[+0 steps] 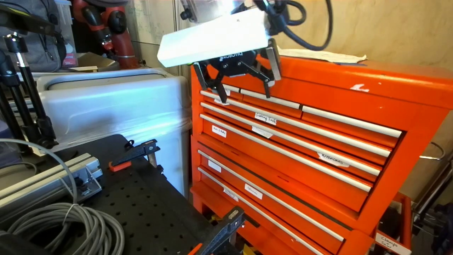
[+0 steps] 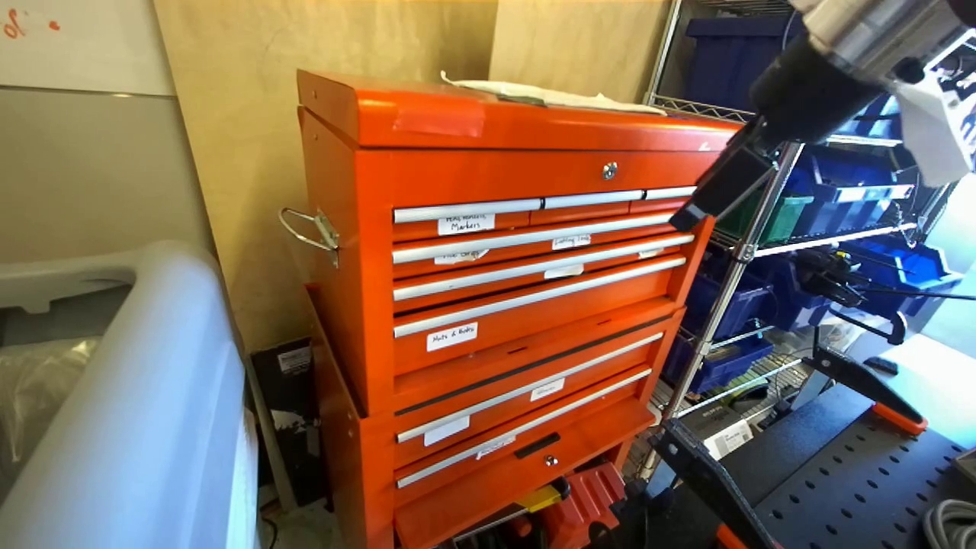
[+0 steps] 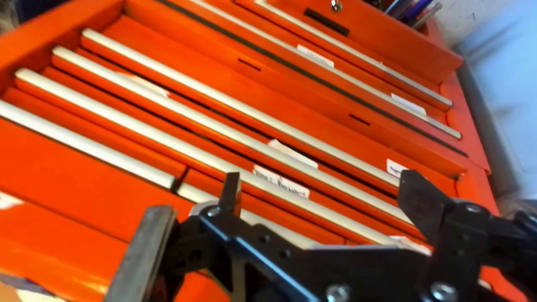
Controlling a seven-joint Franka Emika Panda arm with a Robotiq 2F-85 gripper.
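An orange tool chest with several drawers fills the middle of exterior view 1; every drawer looks shut. Its drawers carry long pale handles, such as the upper full-width handle, and white paper labels. My gripper hangs before the top row of drawers, open, with nothing between its fingers. From exterior view 2, the gripper appears side-on at the chest's right end, its fingers overlapping the handles' ends. In the wrist view, both fingers stand wide apart, with drawer handles behind the gap. Contact cannot be made out.
A black perforated table with clamps, an aluminium profile and a coil of grey cable stands in front. A large pale bin is beside the chest. Wire shelves with blue bins are at the right of exterior view 2.
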